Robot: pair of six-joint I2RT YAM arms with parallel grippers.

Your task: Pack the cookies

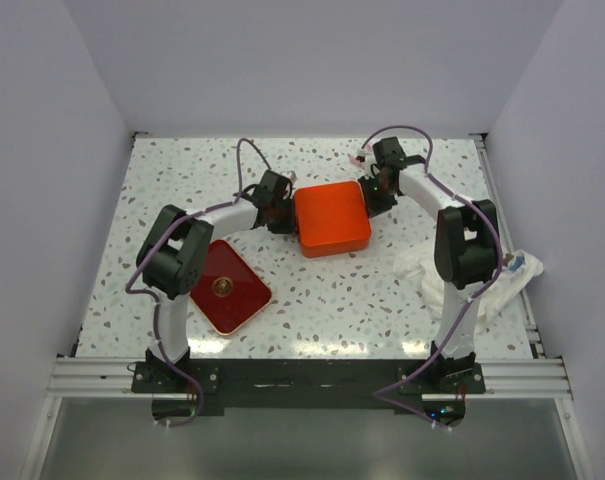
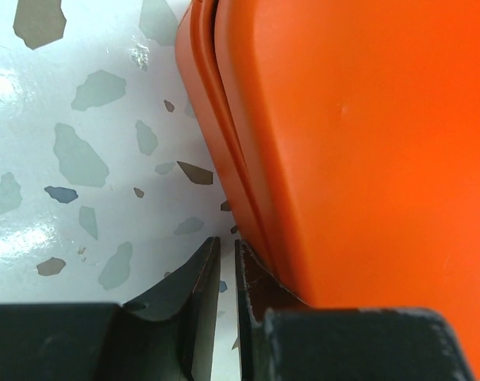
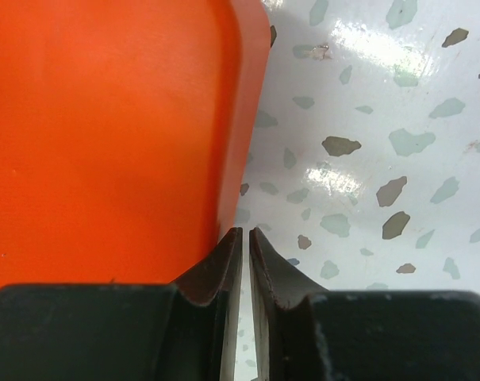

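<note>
An orange box (image 1: 332, 215) lies in the middle of the table, slightly turned. My left gripper is at its left side, fingertips close together against the seamed edge; whether it holds the rim is unclear. My right gripper is at the box's opposite side, its fingertips close together with a narrow gap, one touching or very near the orange wall (image 3: 235, 151). No cookies are visible in these views.
A dark red tray (image 1: 232, 300) lies at the front left of the table. A crumpled white cloth or bag (image 1: 502, 290) is at the right. Small pink items lie at the back, partly behind the right arm. The table's front middle is clear.
</note>
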